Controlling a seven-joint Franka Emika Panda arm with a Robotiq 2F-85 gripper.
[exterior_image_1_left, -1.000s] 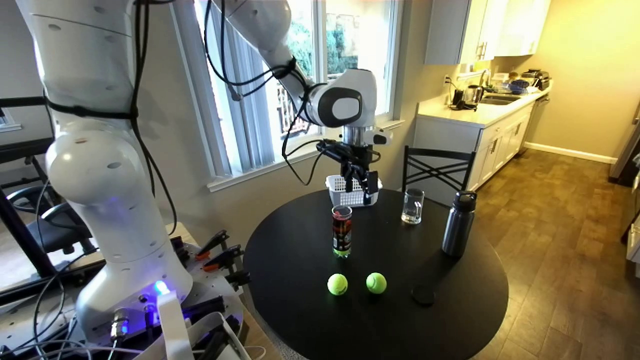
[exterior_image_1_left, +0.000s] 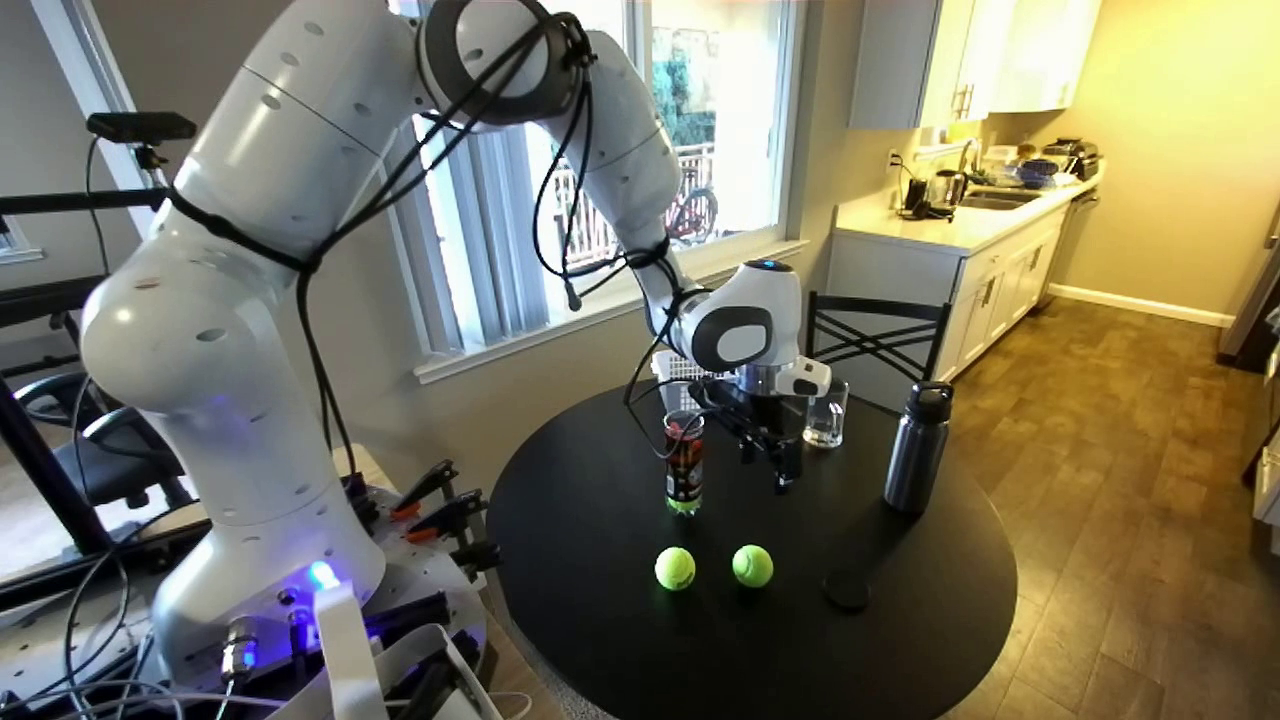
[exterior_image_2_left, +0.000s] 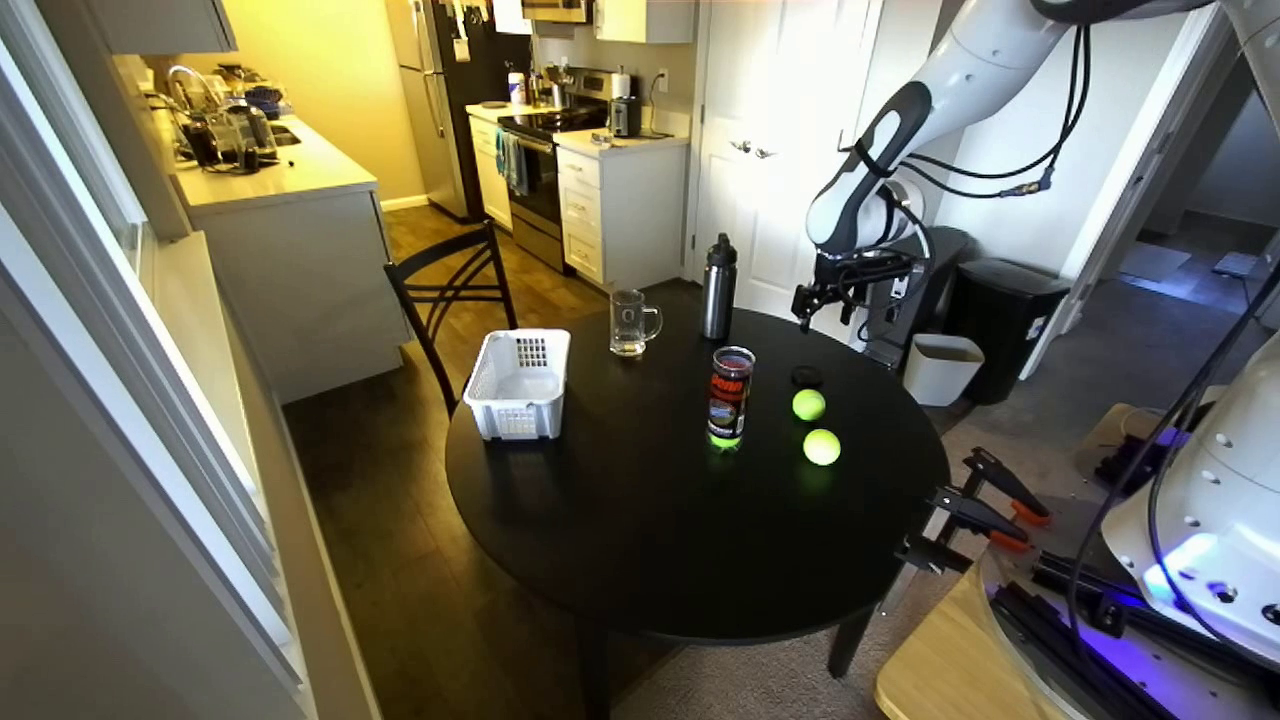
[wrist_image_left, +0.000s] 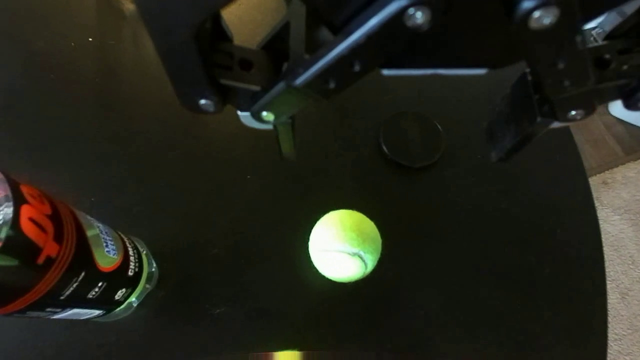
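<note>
My gripper (exterior_image_1_left: 767, 467) hangs above the dark round table, fingers pointing down and fingers open with nothing between them. In the wrist view its fingers (wrist_image_left: 286, 141) stand wide apart at the top. One tennis ball (wrist_image_left: 345, 246) lies below and apart from them. Exterior view 1 shows two loose balls side by side, the left ball (exterior_image_1_left: 675, 569) and the right ball (exterior_image_1_left: 752, 565). Upright behind them is a clear ball can (exterior_image_2_left: 729, 396) with a dark and red label and green at its base. A thin black disc (wrist_image_left: 412, 139) lies flat on the table.
A white basket (exterior_image_2_left: 519, 384), a glass mug (exterior_image_2_left: 627, 324) and a tall steel bottle (exterior_image_2_left: 717, 288) stand toward the table's far side. One black chair (exterior_image_2_left: 453, 288) is behind. The table's front part (exterior_image_1_left: 768, 666) is clear.
The arm has swung forward and lower, taking the open gripper from near the basket toward the loose balls, to the right of the can. The table objects have not moved.
</note>
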